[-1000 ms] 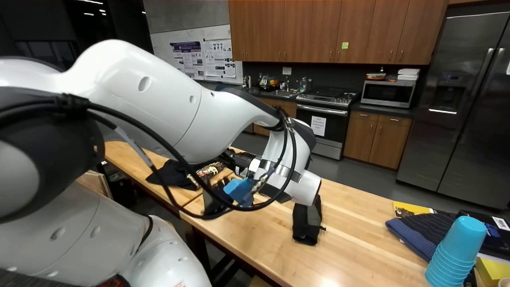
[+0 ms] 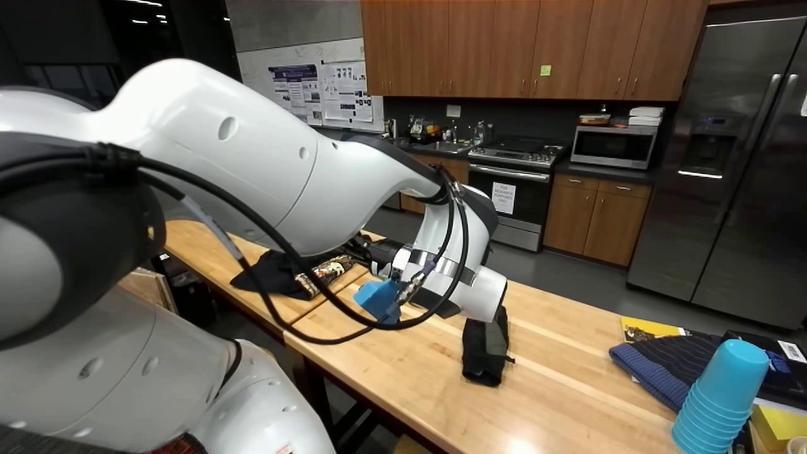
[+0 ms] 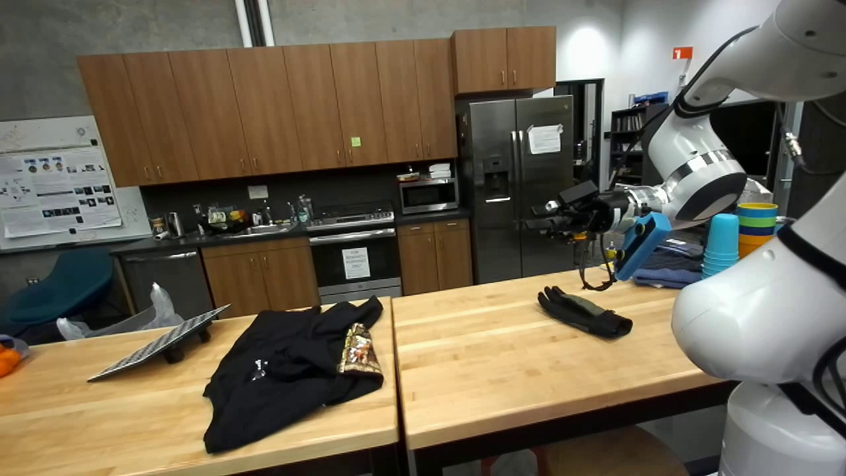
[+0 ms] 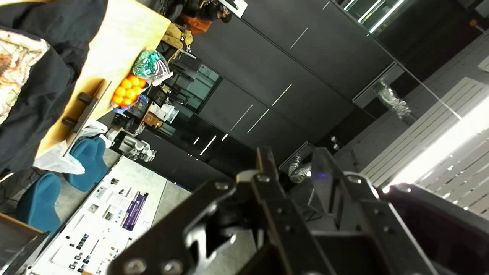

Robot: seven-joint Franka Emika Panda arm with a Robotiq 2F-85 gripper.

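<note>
My gripper is held level above the table in exterior view 2, pointing left. In the wrist view its fingers stand apart with only the room behind visible between them, so it is open and empty. A black and grey-green glove lies on the right-hand table, below my wrist and clear of it. That glove is partly covered by the arm in exterior view 1. On the left-hand table a black garment with a patterned patch is spread out.
Stacked blue cups and a dark knit cap occupy the table's right end. A tilted flat panel stands on the left table. A seam divides the two tables; the right table's front is bare.
A dark glove-like item beside the blue part of my wrist, in exterior view 1 a second ago, is gone from there now. The arm has barely moved.
</note>
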